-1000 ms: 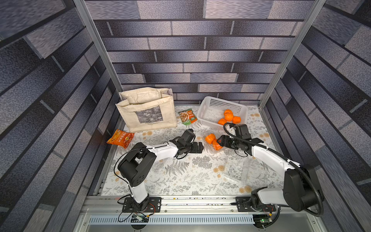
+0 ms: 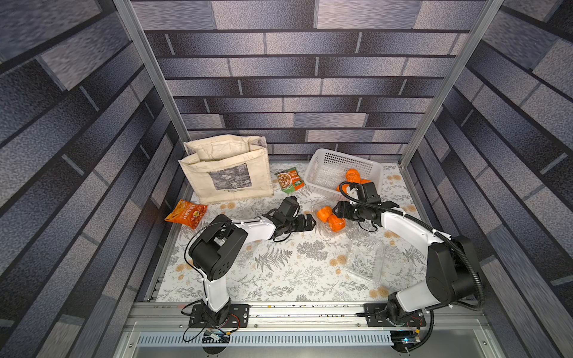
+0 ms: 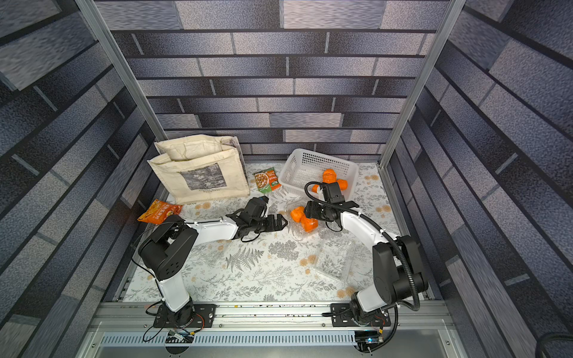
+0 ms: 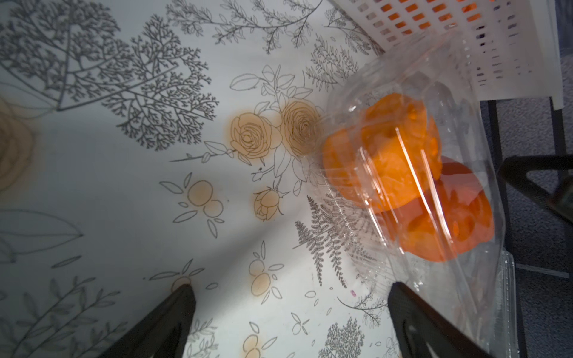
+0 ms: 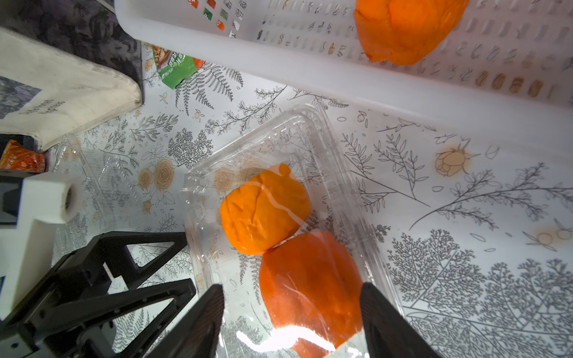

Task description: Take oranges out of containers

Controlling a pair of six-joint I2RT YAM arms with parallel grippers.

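Note:
A clear plastic container stands near the middle of the table, in front of the white basket. Inside it sit two oranges, one smaller and lighter, the other larger and redder. Over the larger one, in the right wrist view, my right gripper has its fingers apart; whether they touch the orange cannot be told. From the container's left side my left gripper faces it, open and empty. In the left wrist view the oranges show through the clear wall, off to the right.
Behind the container stands the white basket with several oranges in it. A green snack packet, a cloth bag and an orange snack bag lie left. Another clear container is at front right. The front middle is free.
My right gripper has moved left and slightly back, over the container's right side. The left gripper has shifted only slightly. Both oranges stay in the container.

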